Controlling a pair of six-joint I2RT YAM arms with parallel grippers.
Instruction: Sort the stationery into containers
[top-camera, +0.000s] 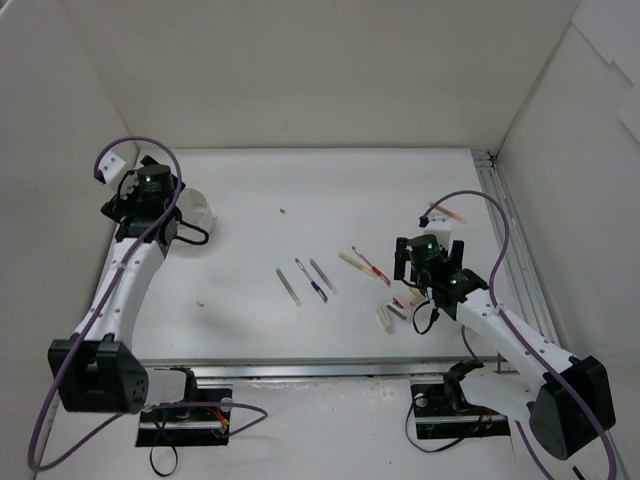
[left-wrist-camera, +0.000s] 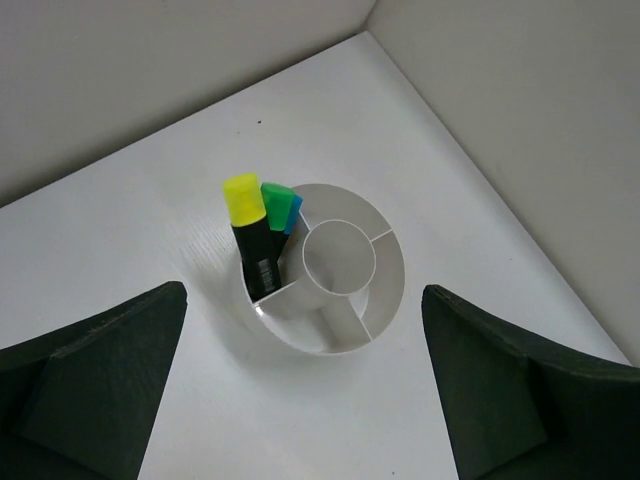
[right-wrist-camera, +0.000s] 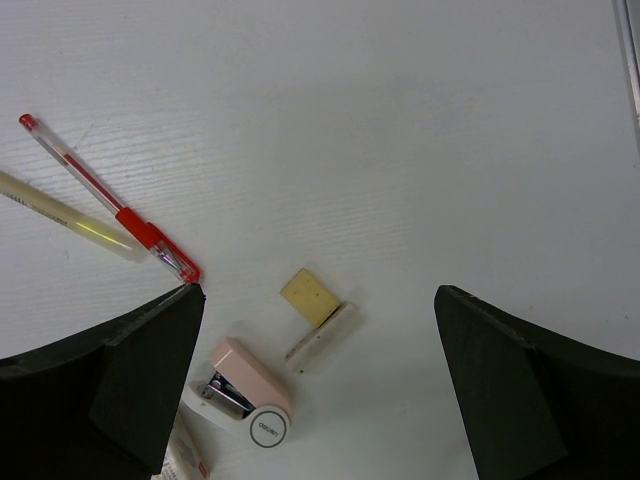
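Note:
My left gripper is open above a round white divided organizer (left-wrist-camera: 340, 258) with a black-and-yellow marker (left-wrist-camera: 254, 245) and green-and-blue items (left-wrist-camera: 280, 205) in one compartment. My right gripper hovers open over a red pen (right-wrist-camera: 110, 200), a yellow pen (right-wrist-camera: 70, 215), a yellow block (right-wrist-camera: 310, 296), a pale clear stick (right-wrist-camera: 320, 338), a pink piece (right-wrist-camera: 250, 373) and white items (right-wrist-camera: 185, 450). In the top view, a grey pen (top-camera: 288, 287), a blue pen (top-camera: 310, 280) and a light pen (top-camera: 323, 275) lie mid-table.
An orange item (top-camera: 447, 212) lies at the back right, partly behind the right arm's cable. The back middle of the table (top-camera: 330, 190) is mostly clear. Walls border the back and sides, and a metal rail runs along the right edge.

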